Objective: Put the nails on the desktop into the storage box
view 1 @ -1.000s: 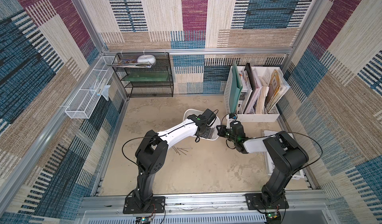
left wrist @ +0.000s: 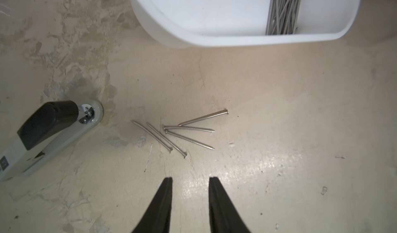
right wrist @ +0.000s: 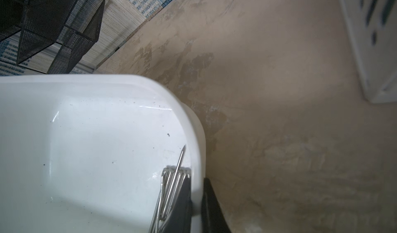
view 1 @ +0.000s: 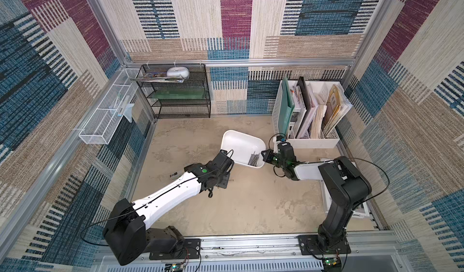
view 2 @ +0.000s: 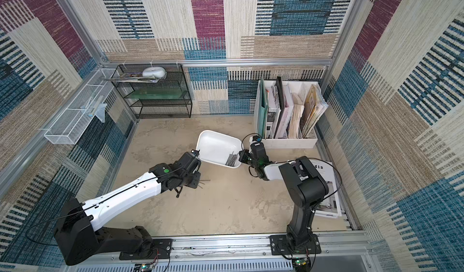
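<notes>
Several loose nails (left wrist: 177, 133) lie in a small spread on the desktop, just ahead of my left gripper in the left wrist view. That gripper is open and empty. The white storage box (view 1: 234, 145) stands beyond them, with a bundle of nails (left wrist: 284, 9) along its right end. My right gripper is shut on the rim of the box, one finger inside the wall and one outside. In the top left view the left arm hides the loose nails; a few tips (view 2: 204, 181) show beside it in the top right view.
A stapler (left wrist: 51, 129) lies left of the loose nails. A white file holder (view 1: 309, 141) stands behind the right arm, a black mesh rack (view 1: 209, 98) at the back left. The front middle of the desktop is free.
My left gripper has moved from over the box back toward the front left, above the loose nails, and the box's inside is uncovered. The right arm has stayed almost still at the rim.
</notes>
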